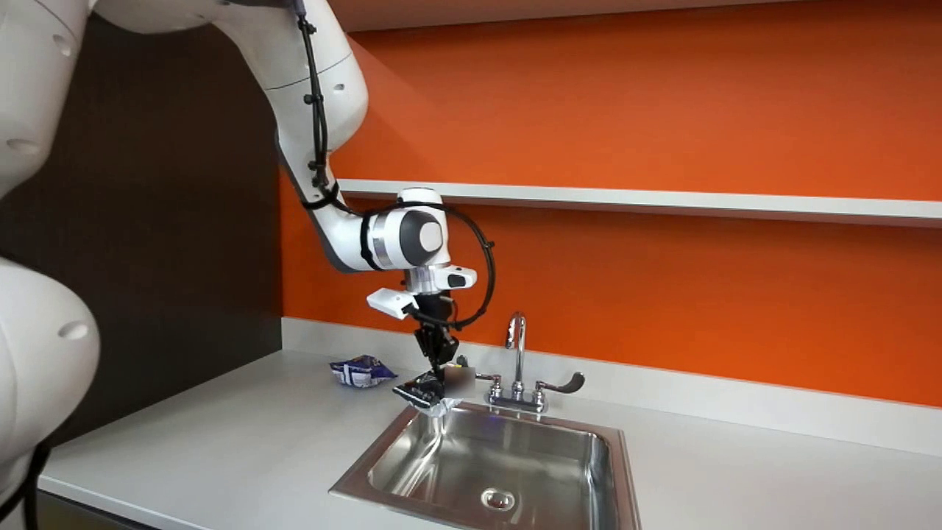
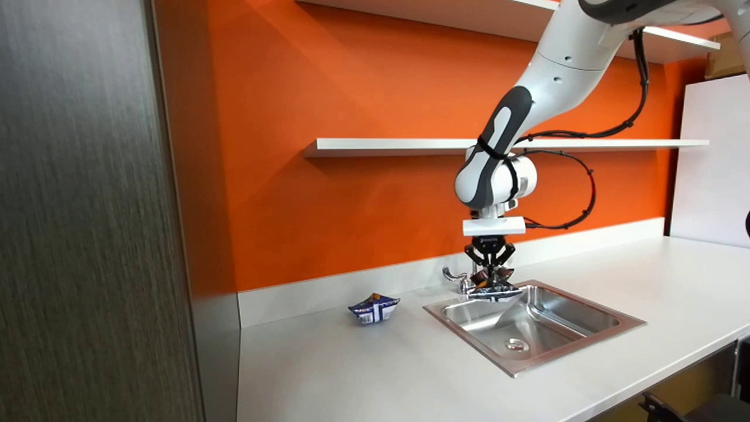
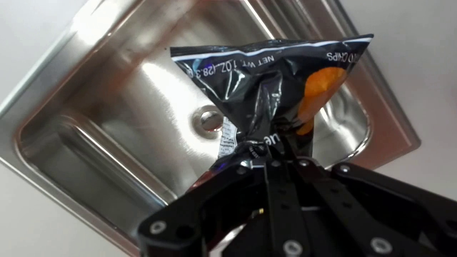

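Note:
Pinched in my gripper is a black chip bag (image 3: 257, 81) with an orange patch and white lettering; the fingers are closed on its crumpled middle. In exterior view 1 the gripper (image 1: 438, 366) points down, and the bag hangs above the sink's back left edge. Exterior view 2 has the bag (image 2: 495, 291) over the back rim of the steel sink (image 2: 485, 348). Part of the bag is hidden beneath the fingers in the wrist view.
A second, blue and white snack bag (image 1: 360, 372) lies on the counter left of the sink. Behind the sink stands a faucet (image 1: 519, 353) with lever handles. A white shelf (image 1: 662, 198) runs along the orange wall. The counter right of the sink is clear.

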